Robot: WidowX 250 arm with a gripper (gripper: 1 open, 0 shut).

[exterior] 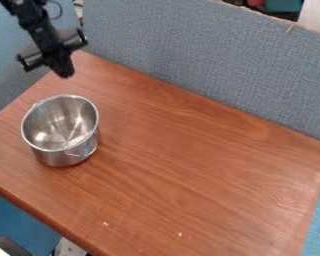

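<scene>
A shiny steel pot [59, 140] with a wire handle stands on the left part of the wooden table, its inside in view and looking empty. My black gripper [64, 68] is high at the top left, above and behind the pot and apart from it. It looks shut, and nothing shows between its fingers.
The wooden table [203, 170] is clear to the right of the pot. A grey padded wall [203, 60] runs along the back. A blue strip [316, 220] lies at the right edge.
</scene>
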